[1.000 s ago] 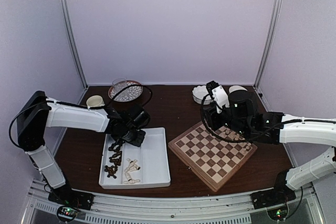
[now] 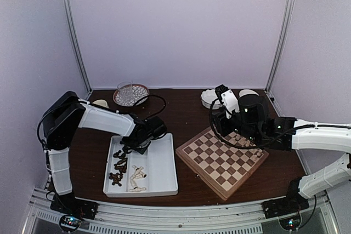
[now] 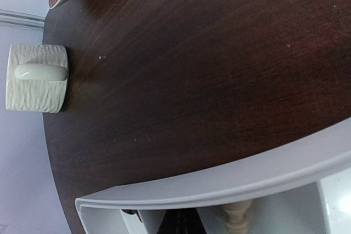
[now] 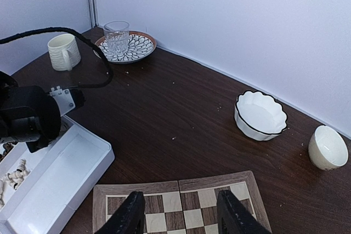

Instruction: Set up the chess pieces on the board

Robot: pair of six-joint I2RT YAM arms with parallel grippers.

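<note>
A white tray [image 2: 162, 165] holds dark pieces [image 2: 118, 176] on its left and pale pieces [image 2: 137, 176] beside them. My left gripper is low inside the tray at its far end, by a pale piece [image 3: 237, 217]; it looks shut, its tips mostly hidden. The wooden chessboard [image 2: 211, 171] lies right of the tray, with a few pieces near its right side. My right gripper hangs above the board, its fingers apart with nothing visible between them.
A mug [image 4: 63, 53], a patterned plate [image 4: 140, 53] with a glass [image 4: 116, 35], a scalloped bowl [image 4: 260, 113] and a white cup [image 4: 327, 146] stand along the back. The table between them and the tray is clear.
My left arm has moved right and its elbow has risen, the gripper staying at the tray's far part. The right arm looks unchanged.
</note>
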